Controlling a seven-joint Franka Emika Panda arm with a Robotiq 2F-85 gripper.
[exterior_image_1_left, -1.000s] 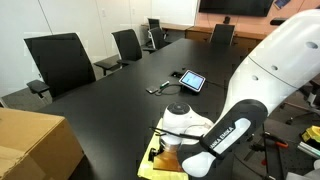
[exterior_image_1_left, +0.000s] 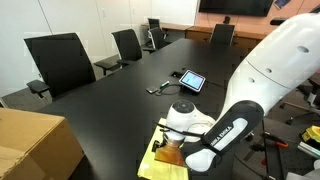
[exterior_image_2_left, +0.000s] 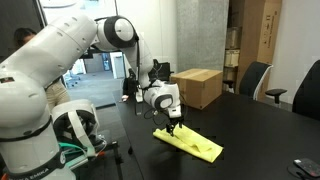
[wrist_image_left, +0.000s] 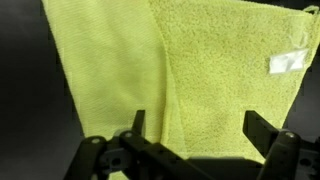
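Observation:
A yellow towel (wrist_image_left: 220, 70) fills most of the wrist view, part of it folded over so that a layer edge runs down the middle. A small white tag (wrist_image_left: 288, 62) shows near its right side. My gripper is open above the towel, its two dark fingers wide apart with only cloth visible beneath the gap. In exterior view 2 the towel (exterior_image_2_left: 200, 148) lies on the dark table, and my gripper (exterior_image_2_left: 172, 127) is low over its far left part. Exterior view 1 shows the arm covering much of the towel (exterior_image_1_left: 150, 168).
A cardboard box (exterior_image_2_left: 198, 88) stands on the table behind the arm. A tablet (exterior_image_1_left: 192, 80) and a cable lie farther along the table (exterior_image_1_left: 95, 120). Office chairs (exterior_image_1_left: 58, 62) line the edge. Bare tabletop surrounds the towel on several sides.
The arm's wrist has shifted slightly to the right in exterior view 1 over the last second. The towel looks much the same, partly hidden by the arm.

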